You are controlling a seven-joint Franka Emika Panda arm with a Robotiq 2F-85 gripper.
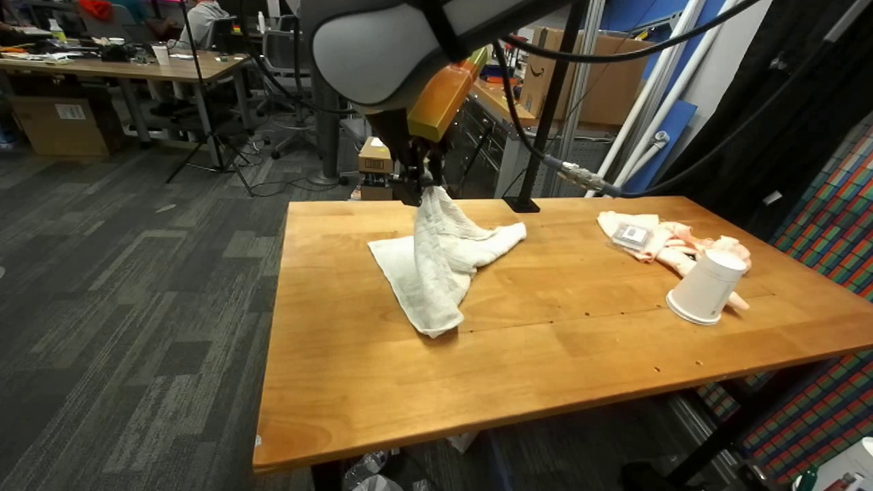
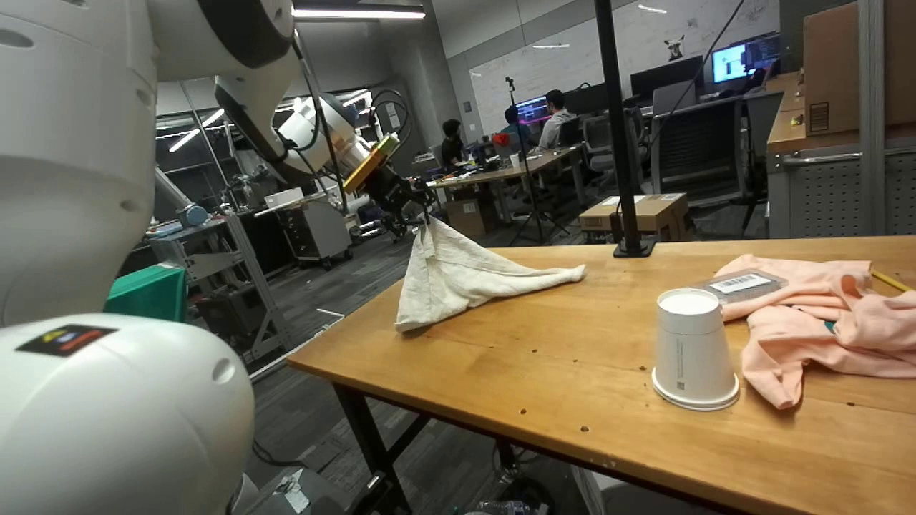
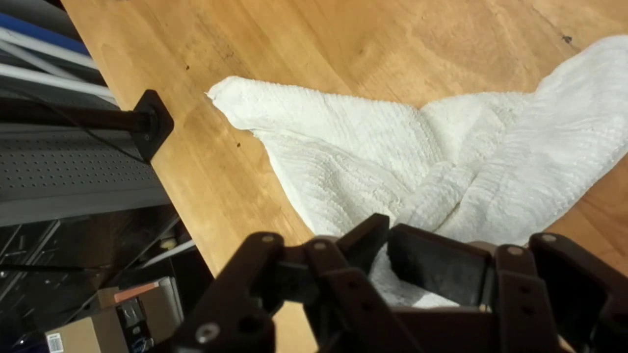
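A white cloth (image 1: pixel 439 270) is partly lifted off the wooden table (image 1: pixel 556 368), with its raised part rising to a peak at my gripper (image 1: pixel 427 181). In exterior view 2 the cloth (image 2: pixel 455 275) hangs in a slope from the fingers, its lower edge and one narrow end resting on the tabletop. From the wrist, the folded cloth (image 3: pixel 377 153) spreads beyond my gripper, whose fingertips are closed together with cloth running up to and below them. The pinched bit itself is hidden between the fingers.
An upside-down white cup (image 2: pixel 693 352) stands near a crumpled peach cloth (image 2: pixel 824 322) and a small clear packet (image 2: pixel 743 285) on the right. A black post (image 1: pixel 522 203) is fixed at the table's back edge. Front and left tabletop are bare.
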